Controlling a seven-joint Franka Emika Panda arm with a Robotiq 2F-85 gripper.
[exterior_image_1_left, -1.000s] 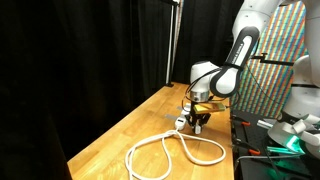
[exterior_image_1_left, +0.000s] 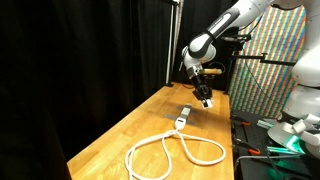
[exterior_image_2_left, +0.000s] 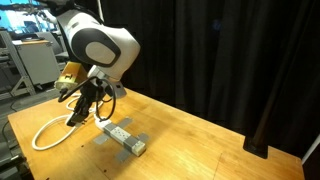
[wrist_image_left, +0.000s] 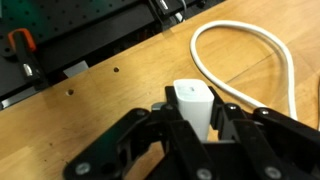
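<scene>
In the wrist view my gripper is shut on a small white object (wrist_image_left: 195, 95), whose pale rounded face shows between the dark fingers. Exterior view 1 has the gripper (exterior_image_1_left: 203, 94) over the right side of the table, with the white object (exterior_image_1_left: 207, 103) at its fingertips. A white cord (exterior_image_1_left: 128, 160) lies looped on the wood, and its thicker white end (exterior_image_1_left: 180, 124) sits by a grey block (exterior_image_1_left: 184, 113). From the other side, the block (exterior_image_2_left: 126, 138) rests flat on grey patches, apart from the gripper. The held object is hard to make out there.
The wooden table (exterior_image_2_left: 215, 150) has wide free room beyond the block. A black stand (exterior_image_2_left: 257, 143) is at its far edge. Dark rails and equipment (wrist_image_left: 70, 45) border the table in the wrist view. Black curtains hang behind.
The arm has drawn back toward the far right of the table in exterior view 1, taking the white object from beside the cord's end. Block and cord appear to lie where they were.
</scene>
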